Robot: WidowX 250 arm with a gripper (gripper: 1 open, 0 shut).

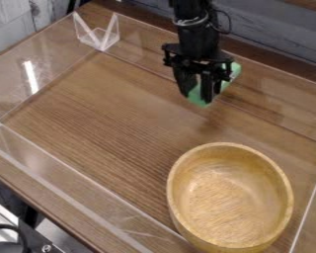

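Note:
The black robot gripper [197, 74] is at the upper middle of the table, shut on a green object [203, 92] that hangs below its fingers. A second green patch [232, 71] shows just right of and behind the gripper; whether it is part of the same object I cannot tell. A tan oval bowl [228, 199] lies at the lower right, well in front of the gripper.
A clear plastic piece [95, 32] stands at the back left. The wooden table [88, 128] is otherwise clear across its left and middle. A dark cable shows at the lower left corner. The table's back edge runs behind the gripper.

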